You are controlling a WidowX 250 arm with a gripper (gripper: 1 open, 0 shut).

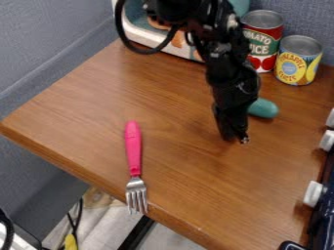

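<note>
My black gripper [237, 131] hangs low over the wooden table [104, 98], right of centre, its fingertips at or just above the surface; whether it is open or shut is unclear. A teal cylindrical object [264, 108] lies on the table behind it, partly hidden by the gripper. A fork with a pink handle [132, 146] lies at the front left, well apart from the gripper.
A tomato can [261, 41] and a yellow-labelled can [298, 62] stand at the back right. A white object [135, 21] sits at the back. A dark appliance [315, 220] with white knobs lines the right edge. The table's left half is mostly clear.
</note>
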